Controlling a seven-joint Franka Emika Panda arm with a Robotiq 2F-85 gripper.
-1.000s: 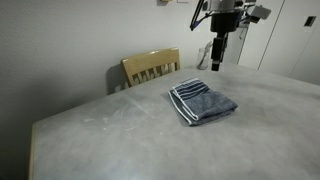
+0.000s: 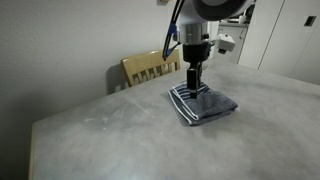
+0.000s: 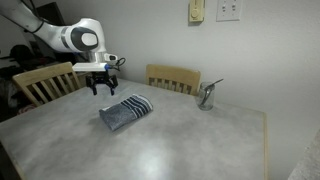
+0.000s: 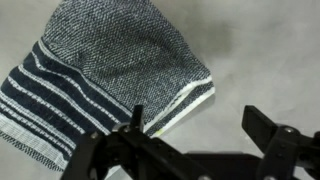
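Observation:
A folded dark blue-grey towel with white stripes lies on the grey table. In the wrist view the towel fills the upper left, its striped part at the left and a white-edged corner pointing right. My gripper is open, its left finger over the towel's lower edge and its right finger over bare table. Nothing sits between the fingers. In exterior view 1 the gripper hangs low at the towel; whether it touches the cloth I cannot tell.
A clear glass cup with a utensil in it stands near the table's back edge. Wooden chairs stand at the table's edges. Much of the table surface is clear.
Over the last second my gripper has moved left and downward in exterior view 1, from beyond the towel to low at it. The towel has not visibly moved.

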